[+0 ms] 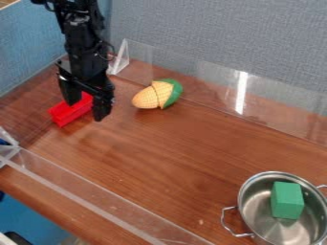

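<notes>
My black gripper [86, 96] hangs at the back left of the table, open, just over and around a red block [69, 112] that lies on the wood. The block is partly hidden behind the gripper. A yellow toy corn with a green husk [159, 94] lies to the right of the gripper. At the front right stands a steel pot [266, 226] with a green cube [286, 199] inside.
Clear plastic walls edge the wooden table [166, 163] at the back, the left and the front left. The middle of the table is bare.
</notes>
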